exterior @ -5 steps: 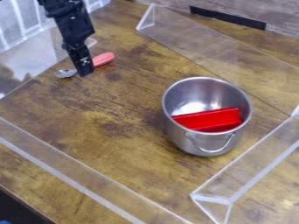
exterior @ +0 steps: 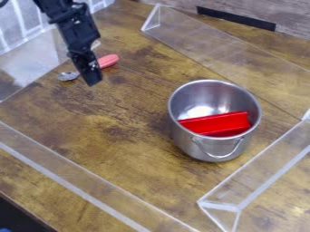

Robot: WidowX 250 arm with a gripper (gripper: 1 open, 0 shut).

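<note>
At the upper left, my black gripper [exterior: 90, 72] hangs low over the wooden table, its fingertips close together and looking shut. Beside it lie a small red-pink object [exterior: 107, 61], just behind and to the right, and a silver spoon-like piece [exterior: 68, 76] to the left. Whether the gripper touches either is too small to tell. A steel pot [exterior: 212, 140] with a handle stands at the right, a red block [exterior: 218, 125] inside it.
Clear plastic barriers edge the table at the left, top right, bottom left and lower right. The middle and front of the wooden surface [exterior: 115, 149] are bare.
My gripper has moved slightly right and down toward the viewer. The pot and the small objects look unmoved.
</note>
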